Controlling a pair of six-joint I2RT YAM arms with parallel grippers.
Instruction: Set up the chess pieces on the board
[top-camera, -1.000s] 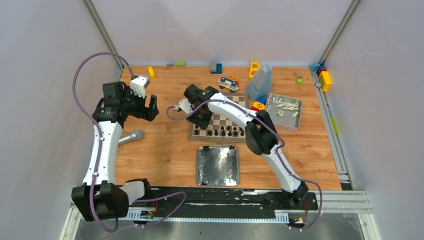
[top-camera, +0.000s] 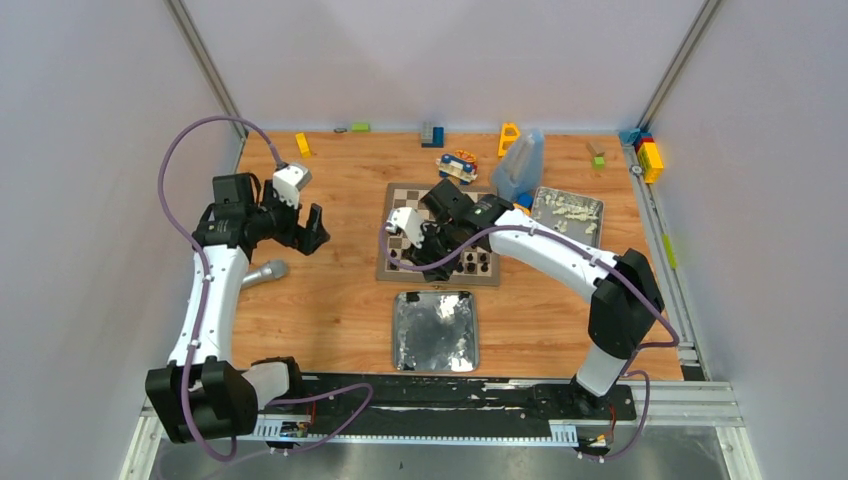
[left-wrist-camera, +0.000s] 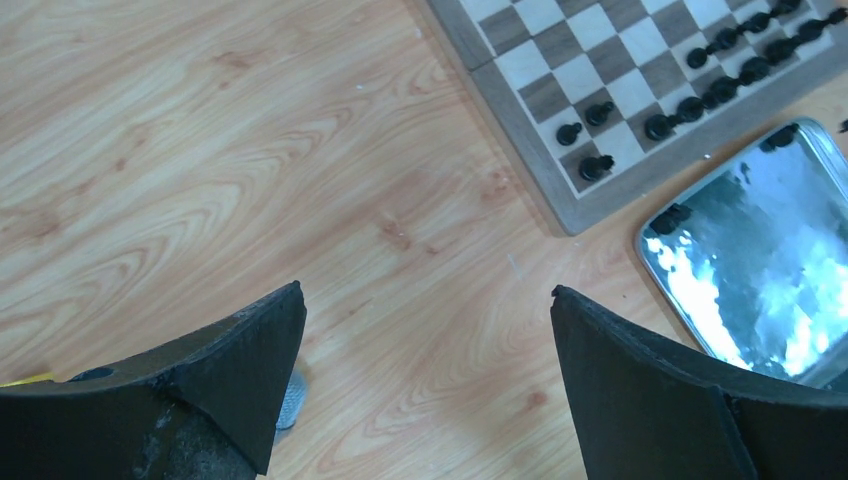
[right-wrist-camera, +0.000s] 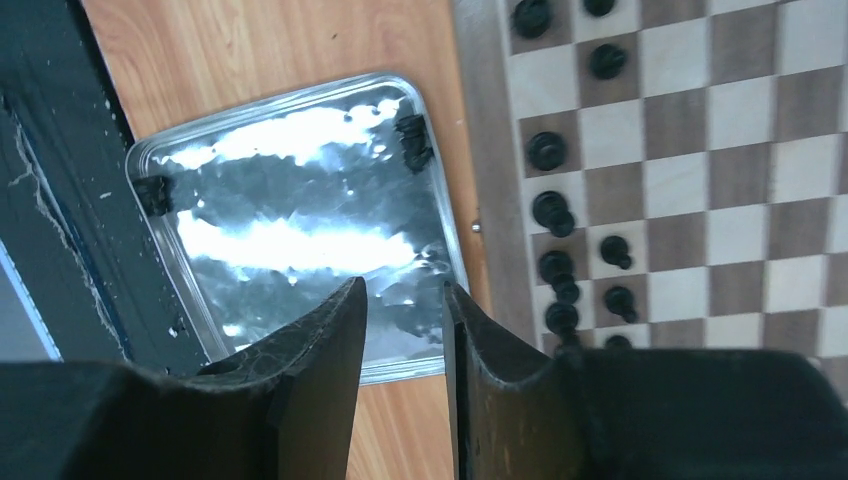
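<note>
The chessboard (top-camera: 385, 265) has black pieces along its near rows, including a black pawn (right-wrist-camera: 606, 62) and a larger piece (right-wrist-camera: 546, 151). Near it lies the metal tray (top-camera: 435, 332) holding a few black pieces (right-wrist-camera: 415, 142) at its edges. My left gripper is open and empty above the bare table, left of the board. My right gripper hovers over the tray's board-side part, open by a gap between its fingers, with nothing held. In the top view the right arm covers part of the board.
A tray of white pieces (top-camera: 568, 215) stands right of the board. A blue plastic container (top-camera: 519, 165), a toy car (top-camera: 457, 168) and loose blocks are at the back. A grey microphone-like object (top-camera: 264, 274) lies left. The left-middle table is clear.
The right arm has moved right and toward the front, from over the board's left toward the tray. The left gripper has shifted slightly right and forward.
</note>
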